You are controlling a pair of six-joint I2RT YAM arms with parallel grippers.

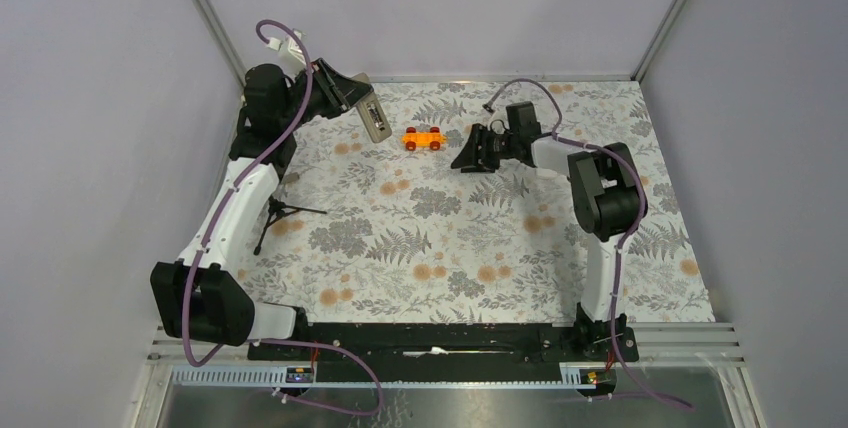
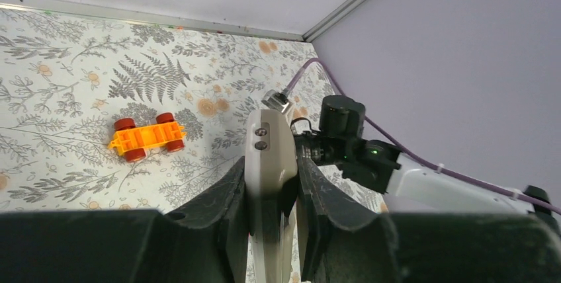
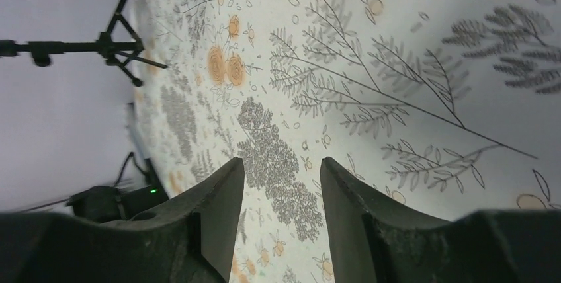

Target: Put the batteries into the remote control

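Note:
The pale remote control is held up at the upper left in the top view, its battery compartment showing. My left gripper is shut on it; in the left wrist view the remote stands between the dark fingers. My right gripper hangs over the middle right of the mat, part open, with nothing seen between its fingertips in the right wrist view. Whether any battery lies in the compartment is too small to tell.
An orange toy car chassis with red wheels lies at the back middle. A black stand is at the left. The front half of the mat is clear.

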